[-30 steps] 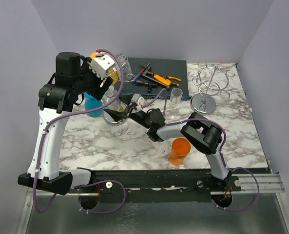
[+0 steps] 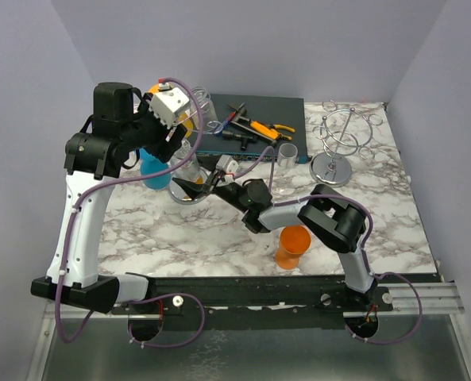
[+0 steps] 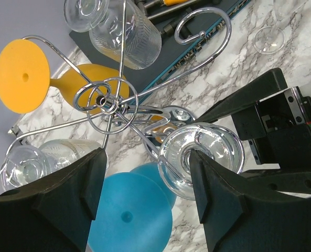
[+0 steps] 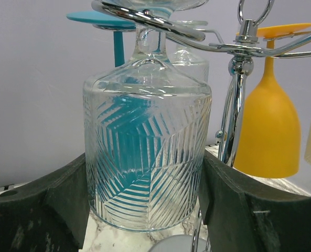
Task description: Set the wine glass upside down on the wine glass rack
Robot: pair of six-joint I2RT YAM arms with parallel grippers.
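Note:
The clear patterned wine glass (image 4: 147, 152) hangs inverted, its stem at a chrome loop of the left rack (image 3: 145, 100); my right gripper is shut on its bowl. Above it, my left gripper is part open, its fingers over the glass's base and a teal glass, with nothing visible held. The rack also bears a yellow glass (image 4: 265, 142), teal glass (image 3: 129, 215) and other clear glasses (image 3: 124, 37).
A dark mat with tools (image 2: 263, 131) lies behind. An empty chrome rack (image 2: 330, 163) stands at the right; an orange cup (image 2: 292, 246) is at the front, with a clear glass (image 2: 287, 155) near the mat.
My left gripper has shifted slightly up and toward the right in the top view. The right arm shows little change.

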